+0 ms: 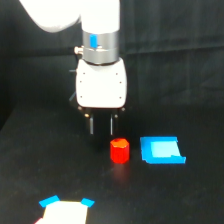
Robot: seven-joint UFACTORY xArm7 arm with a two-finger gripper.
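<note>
A red, roughly cylindrical object point(120, 151) stands on the black surface near the middle. My gripper point(102, 124) is above and to the left of it in the camera view. Its two dark fingers are spread apart, with nothing visible between them, so it is open. The red object is clear of both fingers in this view. Just to the right lies a pale square with a blue tape border point(161, 150). How high the gripper hangs is hard to tell.
At the bottom left, a white sheet point(64, 213) with blue tape at its upper corners is cut off by the frame edge. Dark cloth point(170, 70) hangs behind. The black surface to the left and at lower right is bare.
</note>
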